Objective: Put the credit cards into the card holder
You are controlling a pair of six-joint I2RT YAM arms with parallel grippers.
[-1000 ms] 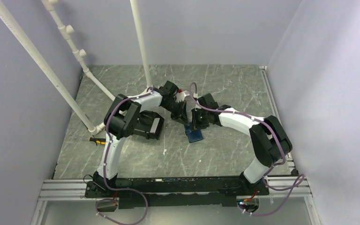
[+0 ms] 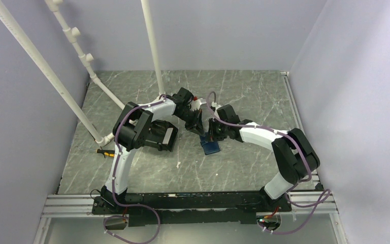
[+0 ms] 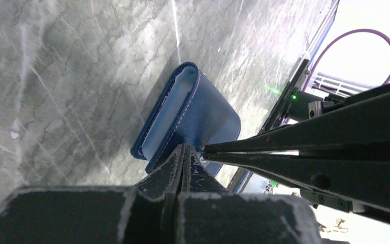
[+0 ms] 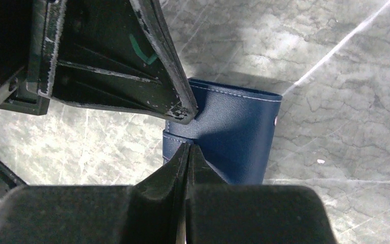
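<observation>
A navy blue card holder (image 2: 212,148) with pale stitching lies on the grey marbled table. The left wrist view shows the holder (image 3: 210,109) gaping along one side, with light blue inside. My left gripper (image 2: 202,133) is shut with its tips against the holder's edge; nothing clear shows between them. From the other side my right gripper (image 2: 210,139) reaches over the holder, its tips together near the left ones. In the right wrist view the right fingertips (image 4: 195,152) overlap the holder's lower flap. No credit card can be made out clearly.
A black box (image 2: 155,144) stands left of the holder, partly under the left arm. Farther left lies a yellow-handled tool (image 2: 105,152). White pipes (image 2: 152,40) rise at the back left. The table in front of the holder is mostly clear.
The right arm and gripper have shifted slightly to the right and towards the front. My left arm and the holder look unmoved.
</observation>
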